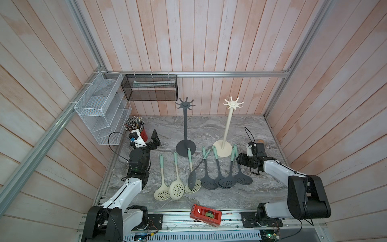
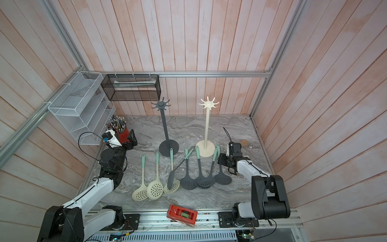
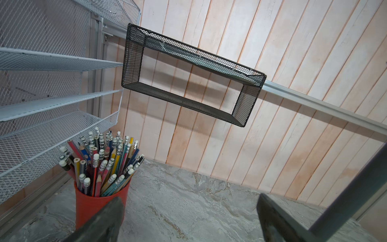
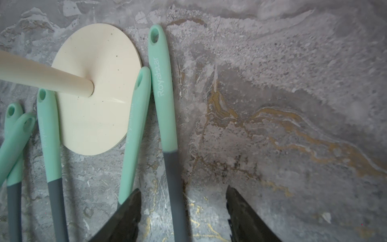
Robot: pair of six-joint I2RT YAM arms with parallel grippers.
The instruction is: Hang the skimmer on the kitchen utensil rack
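Observation:
Skimmers and turners lie along the front: cream skimmers (image 1: 176, 189) at left, dark grey ones (image 1: 227, 181) at right, with mint handles. A dark rack (image 1: 185, 133) and a cream rack (image 1: 227, 131) stand behind them. My right gripper is open above the rightmost grey utensil's handle (image 4: 161, 88), its fingertips either side of the dark shaft; the cream base (image 4: 100, 121) is just left. My left gripper is open at the left, near the pencil cup (image 3: 96, 205), holding nothing.
White mesh shelves (image 1: 96, 104) and a black mesh basket (image 1: 149, 96) hang at the back left. A red tape dispenser (image 1: 205, 213) sits at the front edge. Free marble lies right of the cream rack.

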